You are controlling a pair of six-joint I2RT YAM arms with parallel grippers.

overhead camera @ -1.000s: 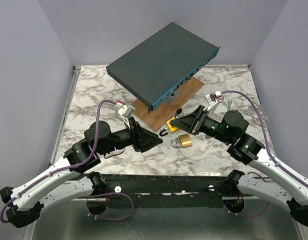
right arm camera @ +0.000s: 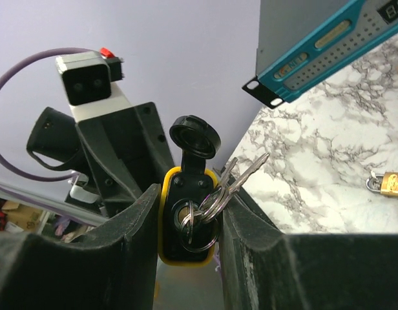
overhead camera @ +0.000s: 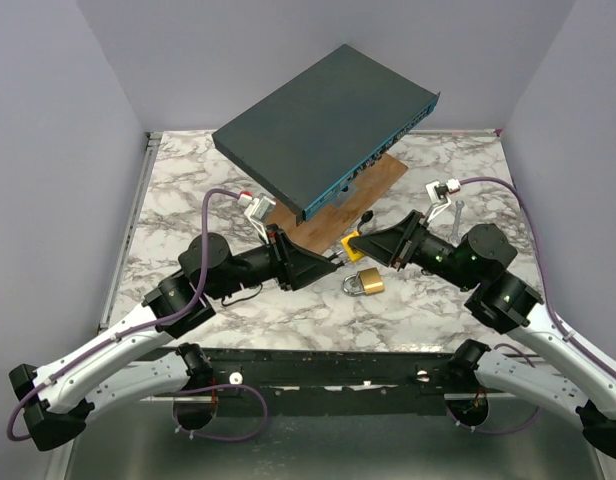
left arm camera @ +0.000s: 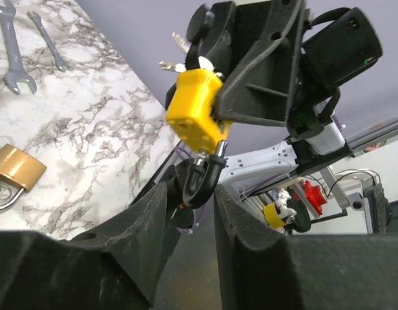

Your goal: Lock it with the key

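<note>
My right gripper is shut on a yellow padlock (left arm camera: pixel 191 106) with a black end face, held up above the table. Metal keys (right arm camera: pixel 218 194) on a ring hang at that face, beside a black flap cap (right arm camera: pixel 196 135); whether one sits in the keyhole is hard to tell. From the padlock's other end sticks out a black-sleeved shackle (left arm camera: pixel 209 177) with bare steel ends. Between the part-open fingertips of my left gripper lies the shackle's curve. Whether both shackle legs are seated in the body is unclear.
A brass padlock (overhead camera: pixel 364 282) lies on the marble table below the grippers. A large dark equipment box (overhead camera: pixel 323 125) overhangs a brown board (overhead camera: pixel 328 222) close behind them. Wrenches (left arm camera: pixel 13 51) lie at the right of the table. The left side is clear.
My left gripper has come right, up to the shackle, which it stood apart from a second ago.
</note>
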